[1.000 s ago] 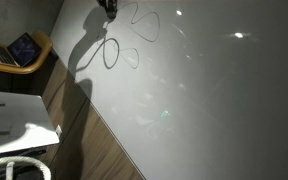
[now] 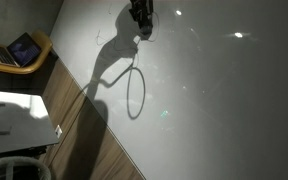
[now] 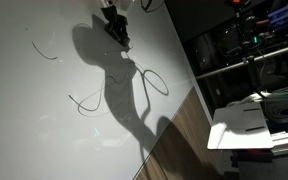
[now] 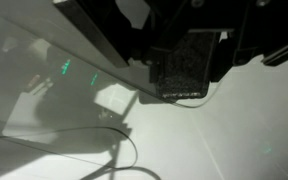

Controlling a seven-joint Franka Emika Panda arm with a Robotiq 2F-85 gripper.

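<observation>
My gripper hangs at the top of exterior view 1, over the pale surface. Exterior view 2 has the gripper near the top, its dark shadow cast below. In the wrist view the fingers are shut on a dark, rough-textured block, whose upper part is hidden by the gripper. A thin cable curves past the block's lower edge. A looped dark line shows below the gripper in exterior view 1; whether each part of it is cable or shadow, I cannot tell.
The broad pale surface is mostly clear. Beyond its edge lie a wooden floor, a white table and a chair with a laptop on it. Bright reflections dot the surface.
In exterior view 1 my gripper has moved to the right and somewhat down. Its shadow and the looped lines have shifted with it, and the large loop hangs lower.
</observation>
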